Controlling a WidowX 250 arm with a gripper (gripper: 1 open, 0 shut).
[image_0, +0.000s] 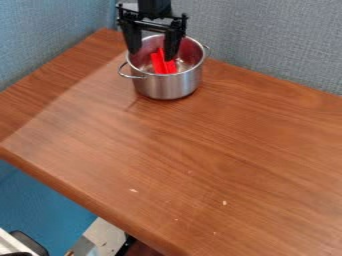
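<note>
My black gripper (152, 36) hangs over the steel pot (170, 88) at the back of the wooden table, its open fingers reaching down to the pot's rim. A red object (164, 64) lies inside the pot, just below the gripper. Whether the fingertips touch it, I cannot tell.
The wooden table (201, 170) is bare in front of the pot and to the right. Padded blue-grey walls (267, 40) close in the back and left. Some white and dark items sit below the table's edge at the bottom left.
</note>
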